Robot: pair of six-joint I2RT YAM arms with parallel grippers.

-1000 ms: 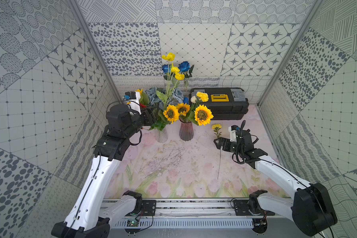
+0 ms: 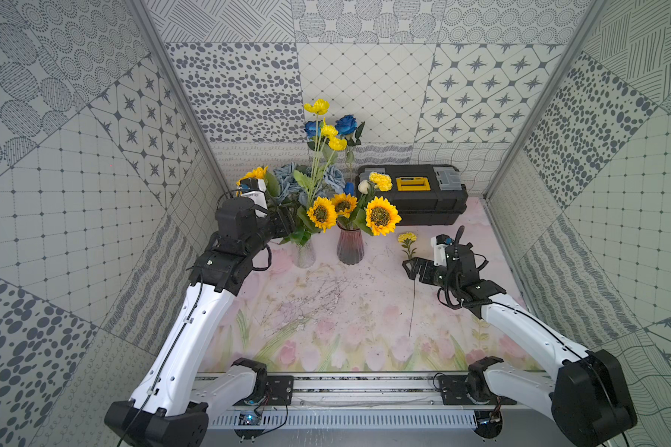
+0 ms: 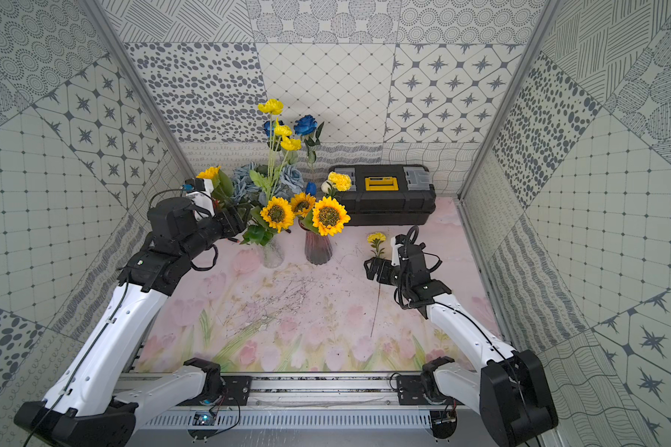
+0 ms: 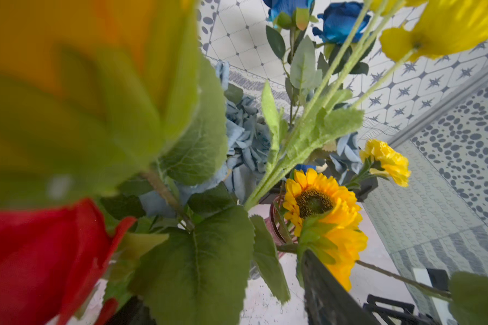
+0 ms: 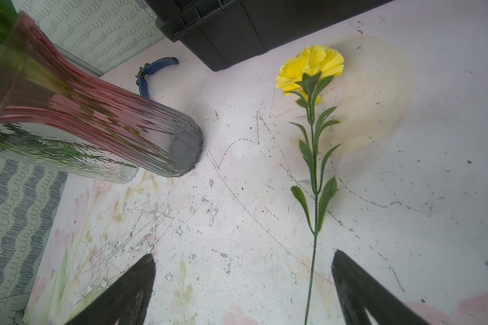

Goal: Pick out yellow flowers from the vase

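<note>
Tall yellow flowers point(image 2: 328, 132) rise from the clear vase point(image 2: 303, 254) at the back left. Sunflowers point(image 2: 322, 214) and a yellow bloom point(image 2: 380, 181) cluster around it and the pink vase point(image 2: 350, 246). My left gripper point(image 2: 284, 221) is among leaves at the clear vase's left; in the left wrist view its fingers point(image 4: 330, 298) stand apart, with a big green leaf point(image 4: 198, 270) across the space before them. A lone yellow flower point(image 5: 310, 70) lies flat on the table, its stem running toward my open right gripper, which is above it and holds nothing.
A black toolbox point(image 2: 417, 205) stands behind the lying flower, and blue pliers point(image 5: 156, 67) rest near the pink vase. A red flower point(image 4: 43, 260) and a large sunflower point(image 4: 65, 108) crowd the left wrist camera. The front of the table is clear.
My left arm has shifted slightly to the right, and more of the sunflower behind its wrist shows. The right arm, the vases and the lying flower look unmoved.
</note>
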